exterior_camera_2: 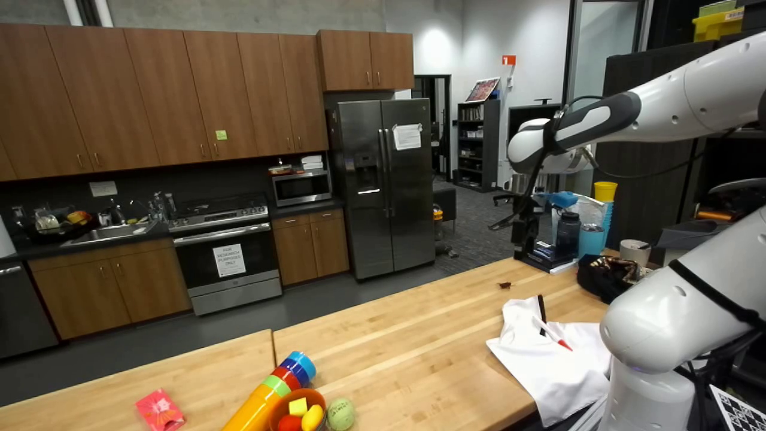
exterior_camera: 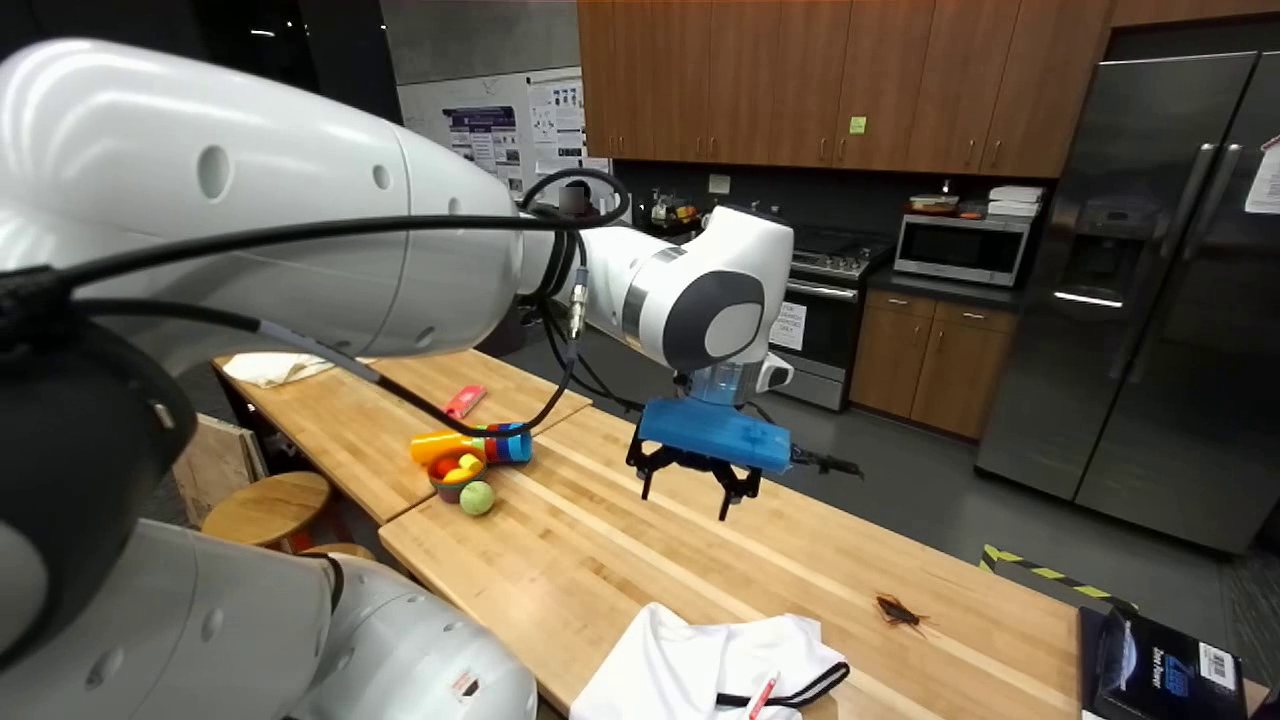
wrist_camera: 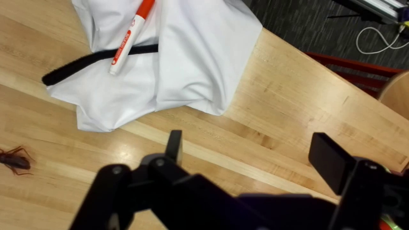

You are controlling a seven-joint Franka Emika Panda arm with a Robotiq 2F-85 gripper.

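Above the wooden table my gripper (exterior_camera: 684,505) hangs open, its two black fingers wide apart and nothing between them. In the wrist view only bare tabletop shows between the fingertips. A crumpled white cloth (wrist_camera: 191,57) with a black band lies on the table, apart from the gripper. On the cloth rests a red-capped white marker (wrist_camera: 128,40). A brown toy cockroach (exterior_camera: 897,610) lies on bare wood beyond the cloth. At the table's other end, a bowl (exterior_camera_2: 316,397) holds red and yellow pieces, beside a pale green ball (exterior_camera_2: 341,414) and a row of nested coloured cups (exterior_camera_2: 269,391).
A pink packet (exterior_camera_2: 160,410) lies past the cups. A black box (exterior_camera: 1164,672) stands at the table's far end, near a clear pitcher (exterior_camera_2: 590,215) and a dark cap (exterior_camera_2: 607,279). The middle of the table (exterior_camera: 576,540) is clear.
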